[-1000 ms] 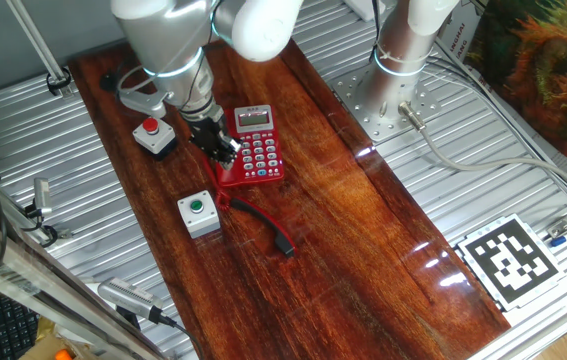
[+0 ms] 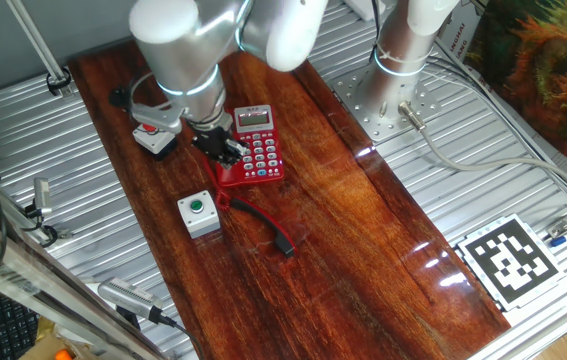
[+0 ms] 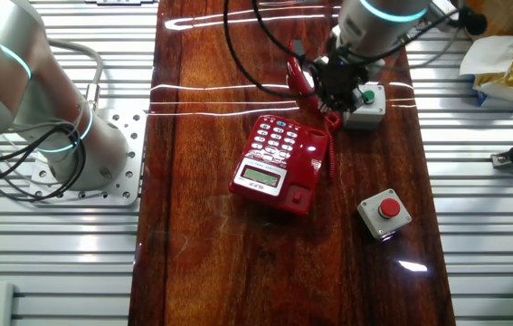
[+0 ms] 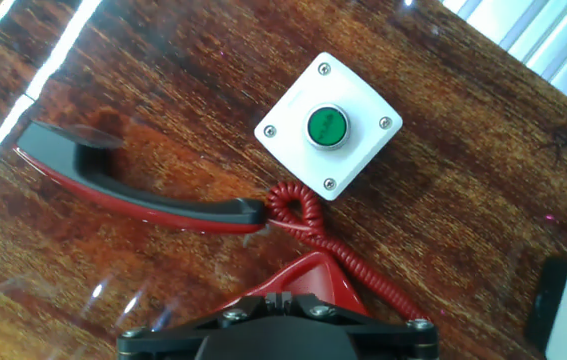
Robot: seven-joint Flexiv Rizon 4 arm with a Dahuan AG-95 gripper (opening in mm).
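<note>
A red desk telephone (image 2: 266,172) lies on the dark wooden board, with its keypad and display facing up. Its black-and-red handset (image 4: 153,204) is off the base, lying on the wood, joined by a coiled red cord (image 4: 368,272). Close to the cord stands a white box with a green button (image 4: 328,126). My gripper hangs above the phone's edge on the handset side; in the wrist view its fingertips are together, with nothing visible between them. Beneath them, part of the red phone body is hidden.
A second box with a red button (image 3: 384,215) sits near the board's edge, partly behind the arm in exterior view 1. A black-and-white marker board (image 2: 510,262) lies off to one side. Much of the wooden board (image 2: 363,270) is bare.
The arm's wrist has swung to the right in exterior view 1, now partly covering the red-button box. The gripper tip has shifted only slightly right. Handset, phone and green-button box have stayed put.
</note>
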